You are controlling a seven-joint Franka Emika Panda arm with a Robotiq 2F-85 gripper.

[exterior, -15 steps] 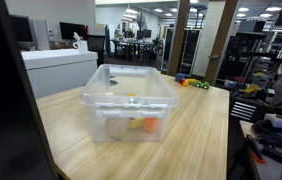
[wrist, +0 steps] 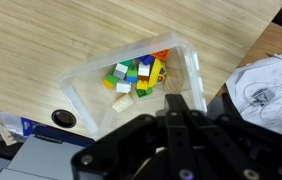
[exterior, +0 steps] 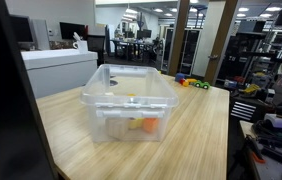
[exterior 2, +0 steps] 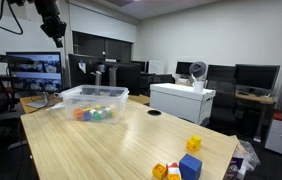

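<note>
A clear plastic bin (exterior: 131,100) stands on the wooden table, with several coloured toy blocks (wrist: 141,72) lying on its floor in the wrist view. Seen from exterior view 2, the same bin (exterior 2: 91,97) is at the table's far left end. High above the table at the upper left hangs my gripper (exterior 2: 58,40), well clear of the bin. From the wrist camera the gripper looks shut, with nothing visible between its fingers, and covers part of the bin's lower right side. Exterior view 1 does not show the gripper.
Near the table's other end lie a blue block (exterior 2: 190,167), a yellow block (exterior 2: 194,143) and other small toys (exterior 2: 166,172). A round black cable hole is set into the table by the back edge. Behind stands a white cabinet (exterior 2: 181,103). Mid-table is clear.
</note>
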